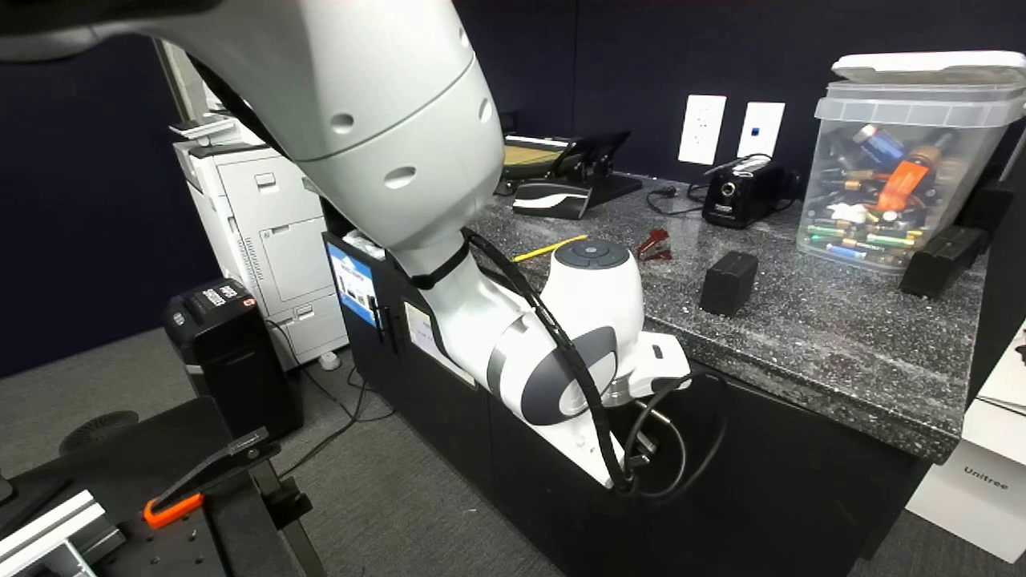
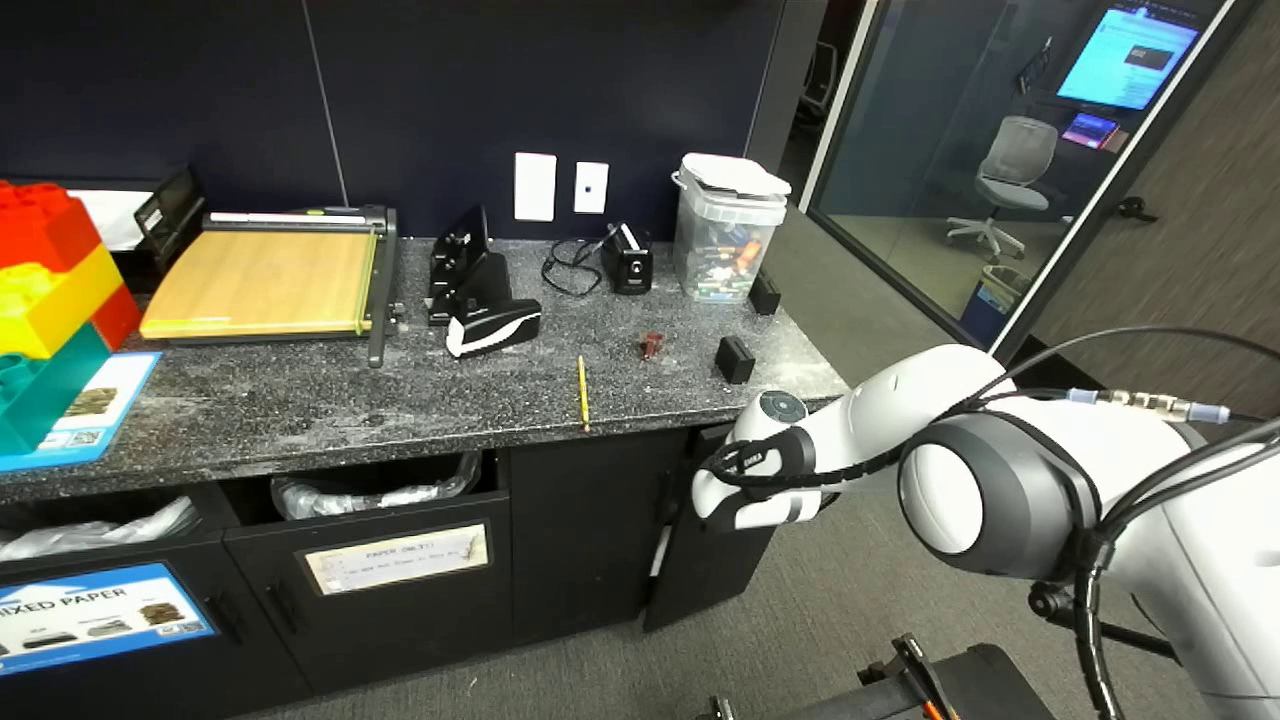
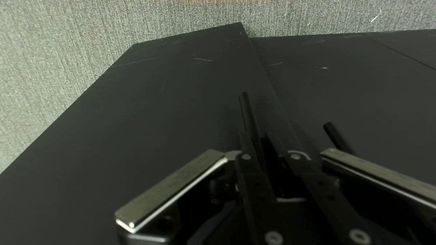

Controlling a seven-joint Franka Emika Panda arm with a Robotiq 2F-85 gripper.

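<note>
In the wrist view my gripper is closed around a black bar handle (image 3: 247,108) on a dark cabinet door (image 3: 184,94). The handle's end sticks out beyond the fingers; the gripped part is dark and partly hidden. Exterior view 2 shows this door (image 2: 722,570) standing ajar, angled out from the cabinet front (image 2: 576,540). A second bar handle (image 3: 338,136) is on the neighbouring panel, to the right of my fingers. In both exterior views the arm's own hand mostly covers the fingers.
Just above my hand runs the edge of the speckled counter (image 1: 817,375). On it are a black block (image 1: 729,283), red pieces (image 1: 654,245), a yellow pencil (image 2: 583,394) and a clear bin of batteries (image 1: 880,192). Carpet (image 2: 888,576) lies open before the door.
</note>
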